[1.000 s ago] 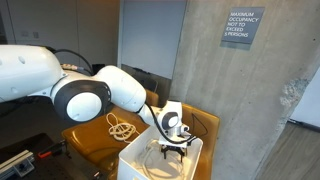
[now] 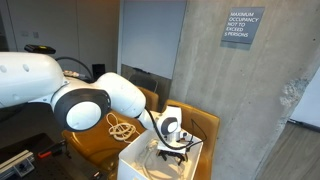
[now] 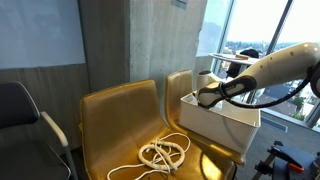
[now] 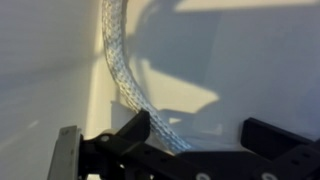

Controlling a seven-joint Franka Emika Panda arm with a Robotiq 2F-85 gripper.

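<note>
A whitish braided rope (image 4: pixel 122 75) lies inside the white box (image 2: pixel 132 163). In the wrist view it runs down from the top edge, along the box's inner wall, to the space between my fingers, closer to the left one. My gripper is open, reaching down into the box with its fingertips near the floor. The rope's lower end is hidden behind the gripper body. In exterior view 2 the box's front wall (image 3: pixel 212 124) hides the rope and fingertips.
The box rests on tan chairs. Another light rope (image 3: pixel 160 155) lies loosely coiled on the chair (image 3: pixel 113 120) beside it. A concrete wall (image 2: pixel 200 75) stands behind the chairs, and a dark office chair (image 3: pixel 22 140) is at the far left.
The arm has lowered slightly, bringing my gripper a little deeper into the box. The coiled rope on the chair has not moved.
</note>
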